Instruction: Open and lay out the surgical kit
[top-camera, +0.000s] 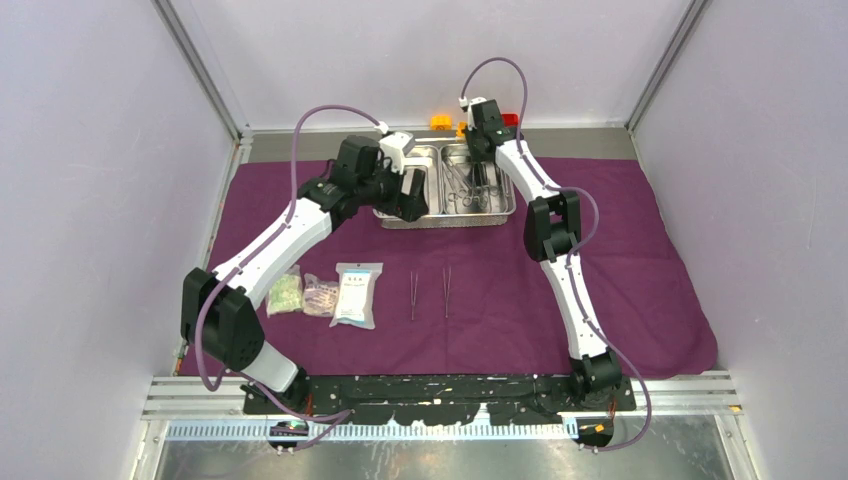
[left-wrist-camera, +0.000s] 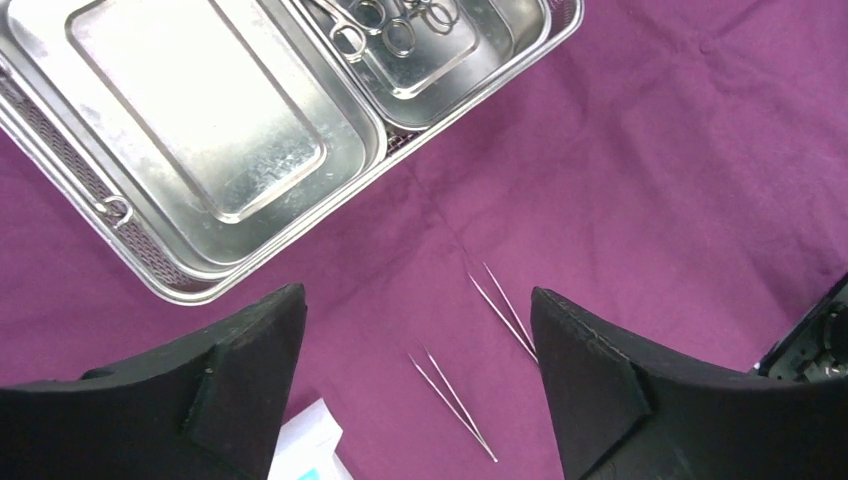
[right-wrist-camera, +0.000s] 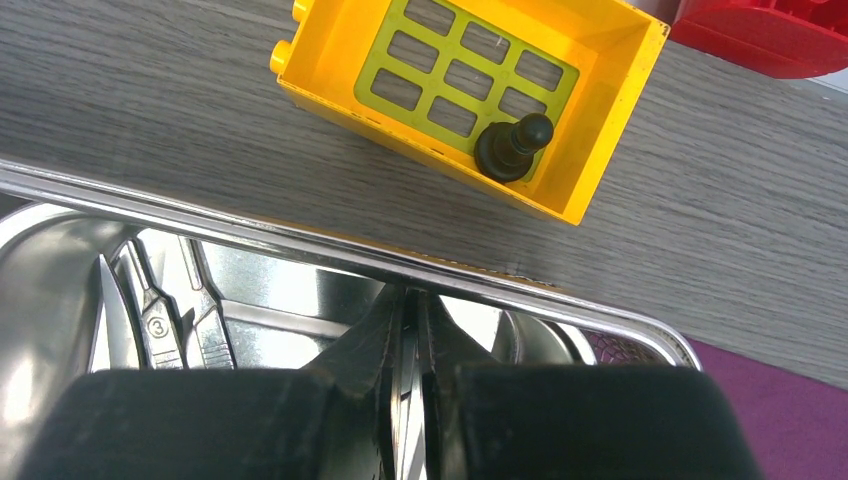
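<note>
The metal tray (top-camera: 445, 222) stands at the back of the purple cloth, its left compartment bare in the left wrist view. Scissors-like instruments (top-camera: 457, 190) lie in its right compartment. My right gripper reaches down into that compartment by the far rim, fingers nearly together. A thin metal instrument (right-wrist-camera: 403, 440) shows behind and between them; whether they grip it is unclear. Over the tray's front left, my left gripper is open and empty. Two tweezers (top-camera: 414, 297) lie side by side on the cloth, left of a clear stretch.
A white packet (top-camera: 355, 296), a bag of beige pieces (top-camera: 320, 297) and a green-filled bag (top-camera: 285, 292) lie at the front left. Behind the tray sit a yellow toy box (right-wrist-camera: 610, 130) and a red one (right-wrist-camera: 760, 40). The right cloth is clear.
</note>
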